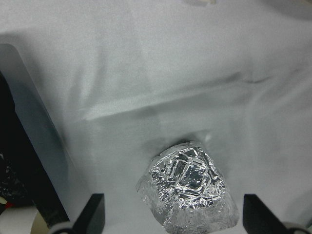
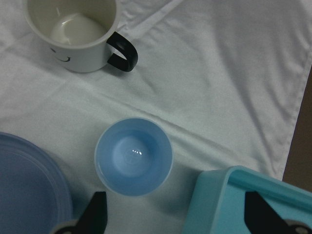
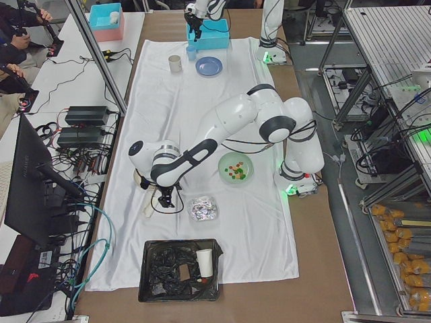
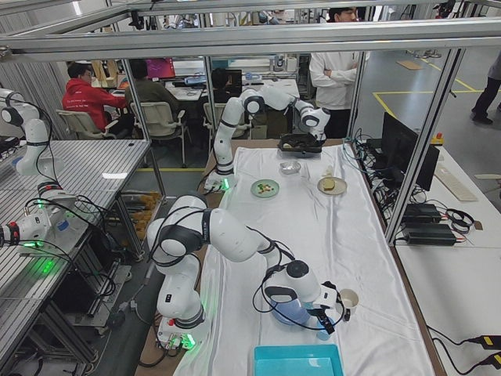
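My left gripper stands open above a crumpled foil packet (image 1: pixel 187 185), which is also seen right of that arm's tip (image 3: pixel 203 208). A black lined bin (image 3: pixel 178 269) holding a paper cup (image 3: pixel 205 262) is near the table's end. My right gripper is open over a light blue cup (image 2: pixel 131 153), beside a teal box (image 2: pixel 204 200), a blue plate (image 2: pixel 29 190) and a white mug with black handle (image 2: pixel 73 44). Both grippers show nothing between their fingers.
A green plate (image 3: pixel 236 168) with small food pieces lies by the left arm's base. A beige plate (image 4: pixel 332 186) sits near the table's side, partly hidden in the camera left view. The cloth's middle is clear.
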